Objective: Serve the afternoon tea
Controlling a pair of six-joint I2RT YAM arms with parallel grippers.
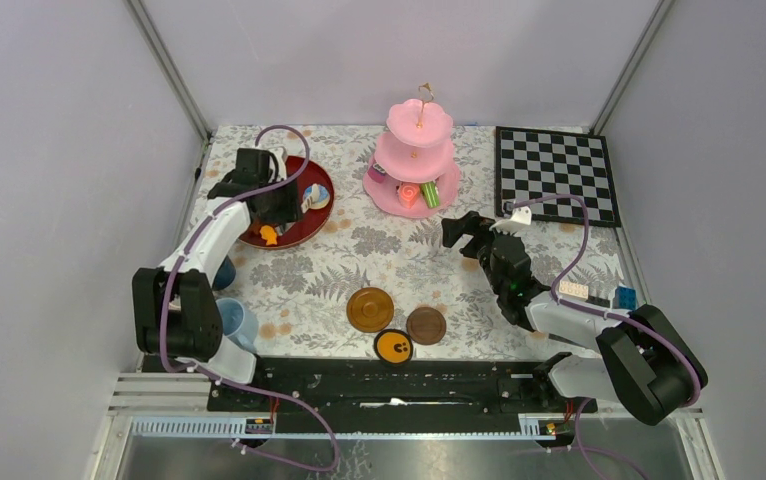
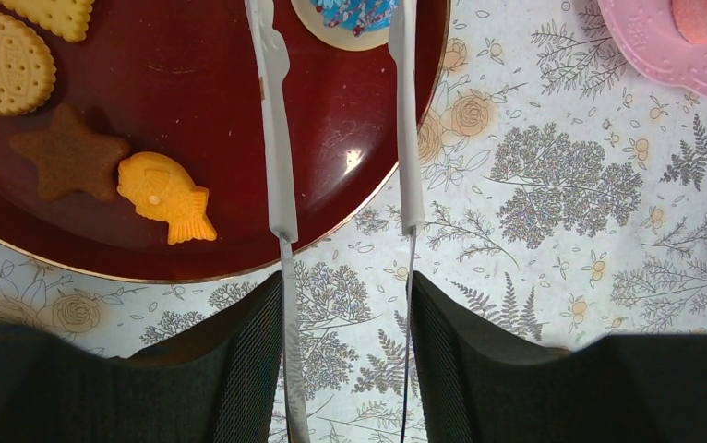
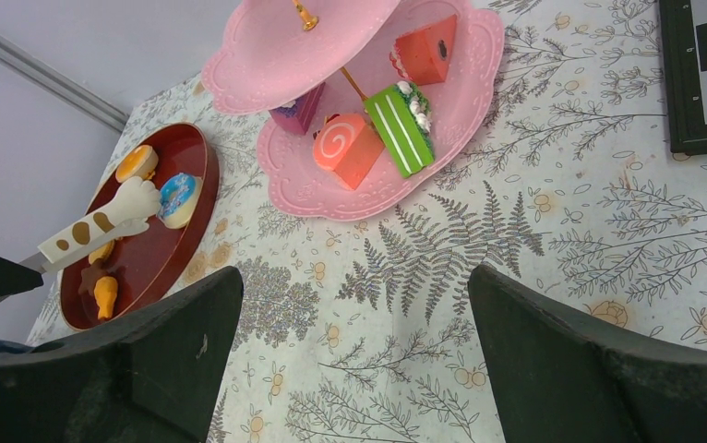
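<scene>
My left gripper has its fingers against the two arms of a pair of white cat-paw tongs (image 3: 101, 226), which stand spread apart. The tongs reach over the dark red tray (image 1: 302, 229). Part of a round blue-iced treat (image 2: 350, 13) shows between the tong arms in the left wrist view; whether they touch it cannot be seen. An orange fish biscuit (image 2: 167, 198), a brown star (image 2: 68, 157) and yellow biscuits (image 2: 4, 65) lie on the tray. On the bottom tier of the pink stand (image 1: 412, 157) sit several small cakes. My right gripper is open and empty.
Brown coasters (image 1: 370, 309) and a round bear-face piece (image 1: 394, 346) lie near the front. A blue mug (image 1: 237, 324) stands at the left. The checkerboard (image 1: 557, 173) occupies the back right. Mid-table cloth is clear.
</scene>
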